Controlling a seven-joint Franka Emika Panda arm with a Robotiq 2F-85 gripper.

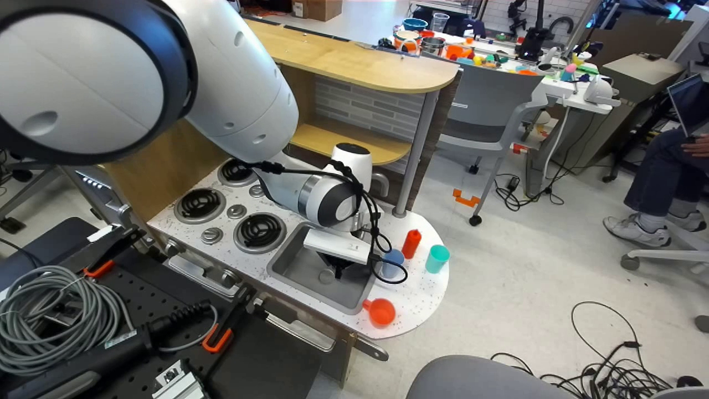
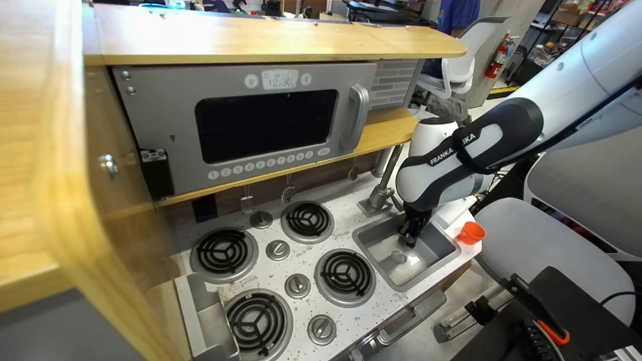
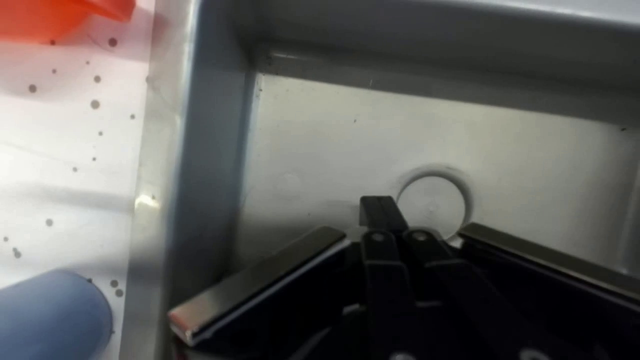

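Observation:
Inside the grey sink [image 3: 324, 138] my gripper points down with its fingers together and nothing showing between them. Its tips appear just beside the round drain [image 3: 432, 207] in the wrist view. The sink floor around it looks bare. From the second exterior view, the gripper [image 2: 410, 240] is down within the basin [image 2: 388, 280], near the drain [image 2: 398, 256]. An orange cup [image 1: 381, 312] stands on the counter by the sink's front right corner. A blue cup [image 1: 392, 265] is right of the sink, partly behind a black cable.
A red bottle [image 1: 412, 244] and a teal cup [image 1: 437, 259] stand on the counter's rounded end. The faucet [image 2: 379, 198] rises behind the sink. Stove burners [image 1: 260, 231] lie to its left, and the sink walls surround the gripper.

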